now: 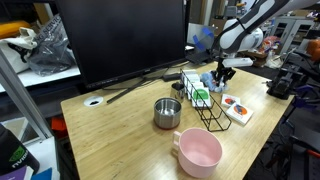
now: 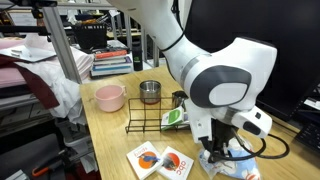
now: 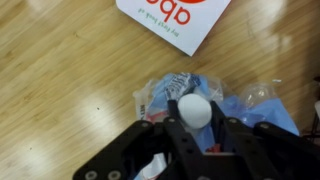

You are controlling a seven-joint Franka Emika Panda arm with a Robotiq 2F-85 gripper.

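Note:
My gripper is shut on a white round-ended object (image 3: 195, 110), whose lower part is hidden. Directly under it lies a crinkled clear and blue plastic bag (image 3: 180, 86), spread to both sides of the fingers. Exterior view 2 has the gripper (image 2: 227, 152) low at the right side of the table, right at the bag (image 2: 232, 167). Seen from exterior view 1, the bag (image 1: 208, 79) is partly behind the wire rack, and the fingers are too small to make out.
A black wire rack (image 2: 150, 124) holds white and green items. Two white cards or booklets (image 2: 176, 164) lie near the bag. Farther off stand a metal pot (image 1: 167, 113) and a pink cup (image 1: 199, 152). Bare wood (image 1: 115, 130) is open at the left, before the black monitor (image 1: 120, 40).

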